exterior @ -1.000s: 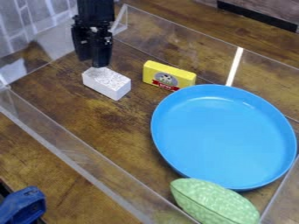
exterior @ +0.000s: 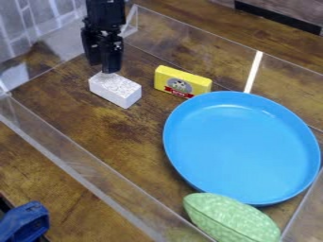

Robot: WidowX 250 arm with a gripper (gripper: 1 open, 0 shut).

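The black gripper [exterior: 104, 55] hangs at the upper left, just above and behind a white block [exterior: 115, 91] that lies on the wooden floor of the clear-walled enclosure. Whether its fingers are apart or together is too small and dark to tell. A yellow box [exterior: 183, 81] with a red label lies to the right of the white block.
A large blue plate [exterior: 241, 146] fills the right middle. A pale green object [exterior: 232, 217] lies at the bottom right, a dark blue object [exterior: 22, 223] at the bottom left. The wood at left middle is clear, bounded by clear walls.
The gripper has shifted very slightly near the back of the white block. The other things look unmoved.
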